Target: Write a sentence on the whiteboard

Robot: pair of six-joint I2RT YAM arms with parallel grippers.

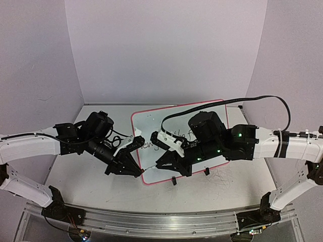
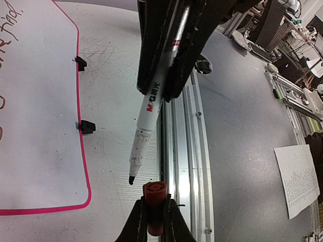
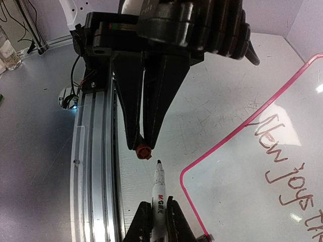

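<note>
My right gripper is shut on the white marker (image 3: 159, 191), whose dark tip is bare and points at my left gripper. My left gripper is shut on a small reddish-brown cap (image 2: 155, 194), its open end turned toward the marker. In the left wrist view the marker tip sits just left of the cap's top, apart from it. The whiteboard (image 1: 151, 174) with its pink rim lies under both arms. Reddish handwriting (image 3: 287, 174) on it begins "New joys"; from above, the right arm covers much of the text.
Black clips (image 2: 87, 127) hold the board's near edge. A metal rail (image 1: 151, 229) runs along the table's front. The table (image 1: 96, 186) left of the board is clear below the left arm. Scribble marks (image 1: 219, 181) show on the table at right.
</note>
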